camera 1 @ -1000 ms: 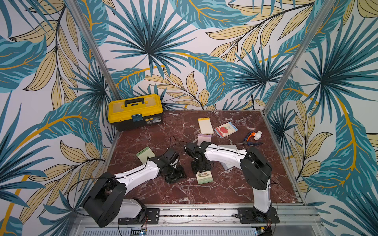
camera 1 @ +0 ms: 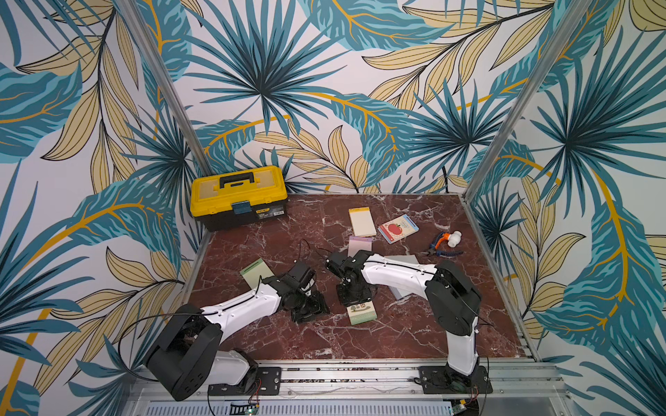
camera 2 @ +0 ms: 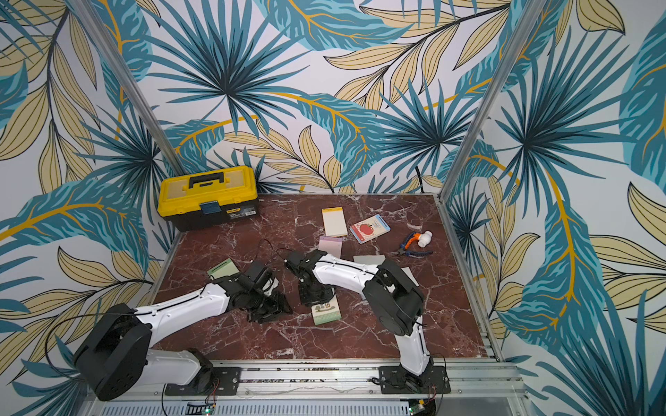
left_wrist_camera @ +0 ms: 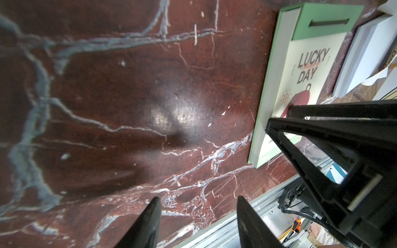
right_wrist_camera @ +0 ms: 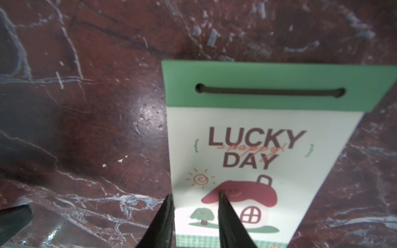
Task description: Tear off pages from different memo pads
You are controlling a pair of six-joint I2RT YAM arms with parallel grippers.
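Observation:
A memo pad marked LUCKY DAY [right_wrist_camera: 264,165], with a green binding strip, lies on the marble table in front of my arms. My right gripper is partly open over the pad's lower left edge, one finger beside the edge and one over the cover; contact is unclear. Left of the pad, my left gripper is open above bare table. Other pads are a green one [camera 1: 255,272], a pink one [camera 1: 359,244], a yellow-topped one [camera 1: 362,222] and an apple-cover one [camera 1: 398,228].
A yellow-lidded toolbox [camera 1: 239,197] stands at the back left. Pliers and a white-headed tool [camera 1: 445,242] lie at the right. Grey sheets or pads [camera 2: 367,258] sit behind the right arm. The table's front strip is mostly clear.
My right arm has shifted very slightly over the LUCKY DAY pad, and the pad has shifted slightly to the right; the left arm looks unchanged.

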